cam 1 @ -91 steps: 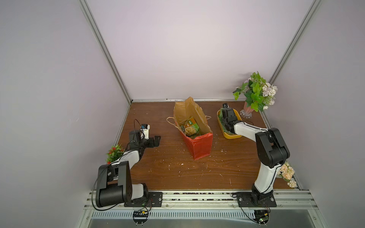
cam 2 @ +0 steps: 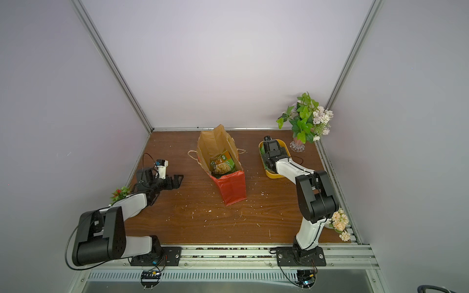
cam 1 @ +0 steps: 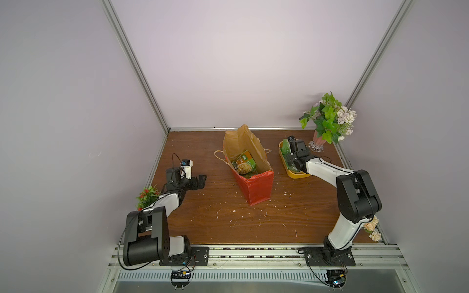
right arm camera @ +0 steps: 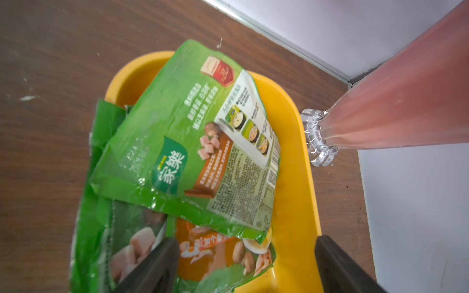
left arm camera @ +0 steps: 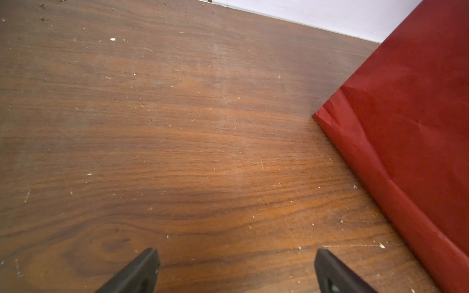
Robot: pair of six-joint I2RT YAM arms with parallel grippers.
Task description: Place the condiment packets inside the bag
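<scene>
A red and kraft paper bag stands mid-table with condiment packets inside. To its right, a yellow tray holds several green packets, the uppermost lying tilted across the others. My right gripper hangs over that tray, open, its fingertips around the lower packets with nothing seen held. My left gripper is open and empty at the table's left, beside the bag, whose red side fills the right of the left wrist view.
A pink vase with flowers stands close to the right of the tray, at the back right. A red-flowered plant is at the left edge, pale flowers at the front right. The front middle of the table is clear apart from crumbs.
The right arm has shifted slightly to the right over the tray over the last second. The left arm and bag have not moved.
</scene>
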